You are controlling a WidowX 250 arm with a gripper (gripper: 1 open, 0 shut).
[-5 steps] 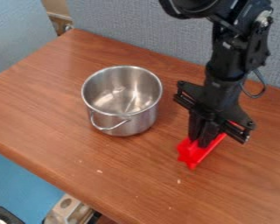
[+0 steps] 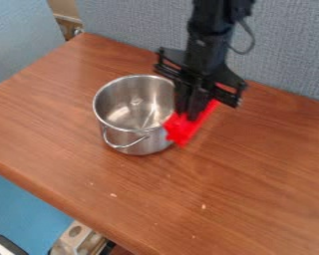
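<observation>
A steel pot (image 2: 129, 112) with a wire handle stands on the wooden table, left of centre. My black gripper (image 2: 191, 108) is at the pot's right side, shut on a red block (image 2: 186, 125) that hangs at the rim, partly in front of it. The fingertips are partly hidden behind the block and blurred.
The wooden table (image 2: 242, 199) is clear at front and right. A grey padded wall (image 2: 282, 50) runs along the back, another at the left. A blue surface and some hardware lie beyond the front left edge.
My gripper has moved left and up toward the back, carrying the red block from the right part of the table to the pot's rim. The pot has stayed in place.
</observation>
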